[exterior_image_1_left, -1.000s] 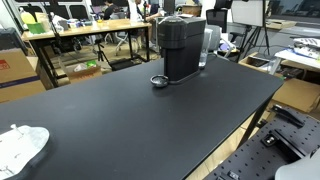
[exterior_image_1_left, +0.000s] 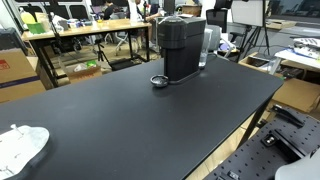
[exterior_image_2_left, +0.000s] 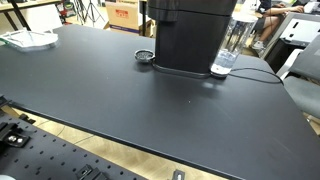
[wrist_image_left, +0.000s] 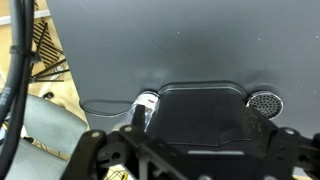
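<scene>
A black coffee-maker-like machine (exterior_image_1_left: 181, 50) stands upright near the back of the dark table. On the table beside its base lies a small round metal piece (exterior_image_2_left: 144, 56), its perforated face visible from above in the wrist view. Behind the machine is a clear container (exterior_image_2_left: 232, 45). A white dish (exterior_image_1_left: 22, 147) sits at the table's left end, with something pale on it that I cannot make out. In the wrist view my gripper hangs above the machine, its dark fingers wide apart with nothing seen gripped. Neither exterior view shows the gripper.
The dark table (exterior_image_1_left: 130, 130) is mostly clear in front of the machine. A thin black cable (wrist_image_left: 105, 108) runs on the table by the container. Beyond the table's edge stands a grey chair (wrist_image_left: 52, 130). Cardboard boxes (exterior_image_1_left: 17, 75) are on the far left.
</scene>
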